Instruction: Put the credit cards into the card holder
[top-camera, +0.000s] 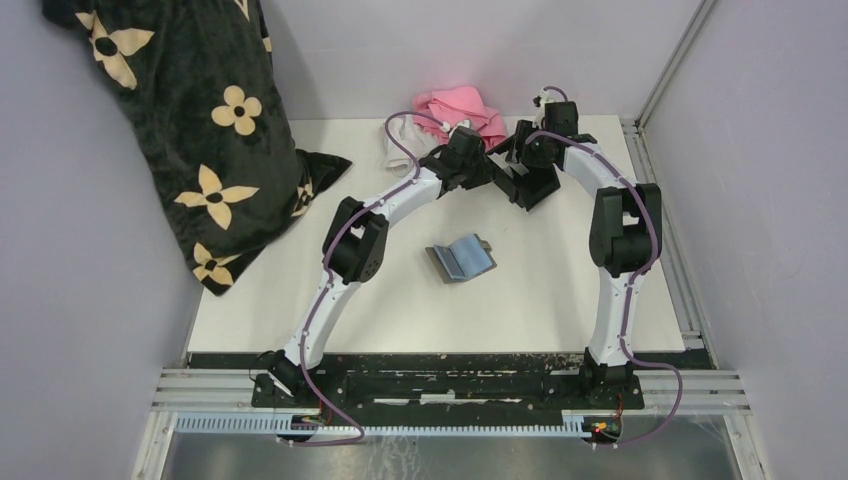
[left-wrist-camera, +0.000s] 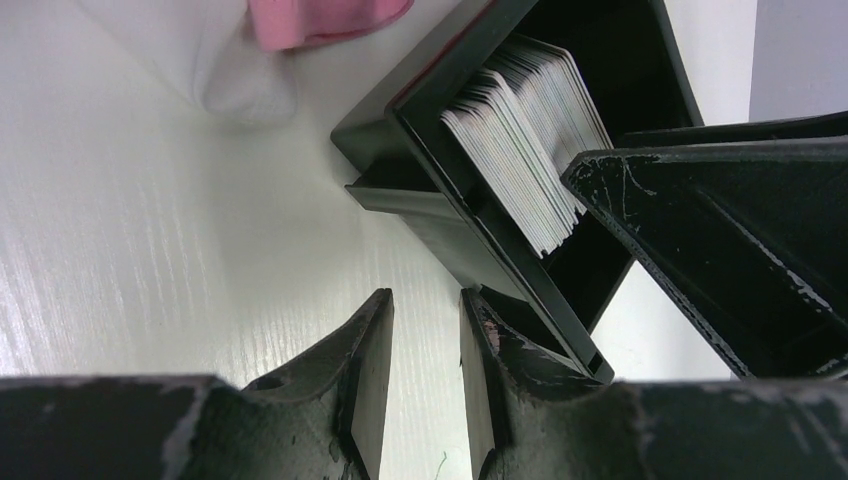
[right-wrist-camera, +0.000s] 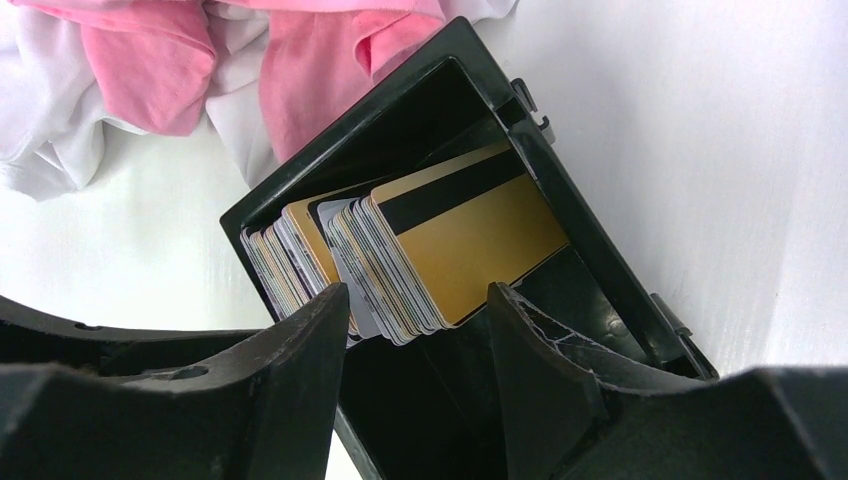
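Observation:
A black box (right-wrist-camera: 430, 410) holds several leaning cards, with a gold card (right-wrist-camera: 480, 235) bearing a dark stripe at the front of the stack. Over that stack my right gripper is partly open, and I see nothing gripped between its fingers. In the left wrist view the card stack (left-wrist-camera: 515, 160) shows edge-on inside the box. My left gripper, partly open and empty, hangs beside the box's near wall, apart from it. An open card holder (top-camera: 470, 257) with blue inside faces lies on the middle of the table.
Pink cloth (top-camera: 460, 105) and white cloth (top-camera: 405, 140) are heaped behind the left gripper. A dark flowered blanket (top-camera: 215, 150) covers the left side. The table's front part is bare.

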